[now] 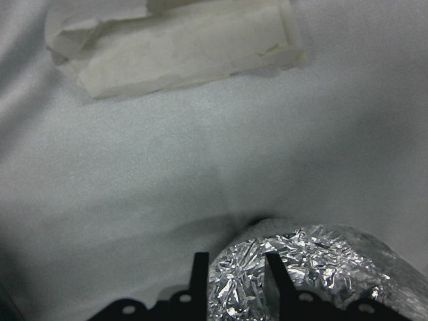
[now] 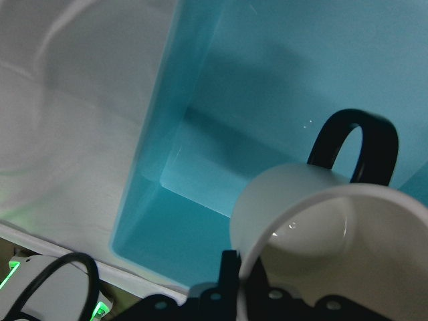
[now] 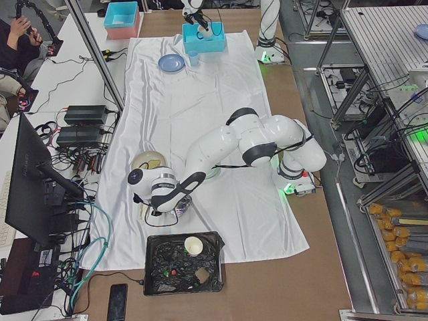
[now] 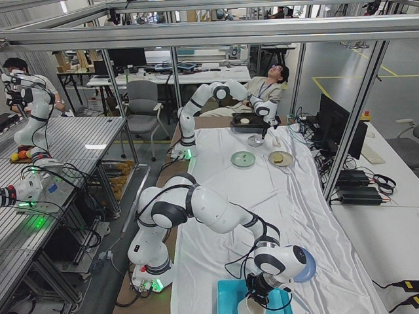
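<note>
A foil-covered bowl [image 1: 307,267] sits on the white cloth just below my left gripper, whose fingers stand apart over its rim. A folded piece of pale paper [image 1: 180,43] lies nearby. My right gripper has the rim of a white mug [image 2: 274,194] with a black handle between its fingers, inside the blue bin [image 2: 150,214] at the table's far end in the camera left view.
A black tray [image 3: 160,264] with a cream cup stands at the near end. A blue plate [image 3: 170,63], a tan plate [image 4: 281,158] and a green plate [image 4: 242,158] lie on the cloth, whose middle is largely clear.
</note>
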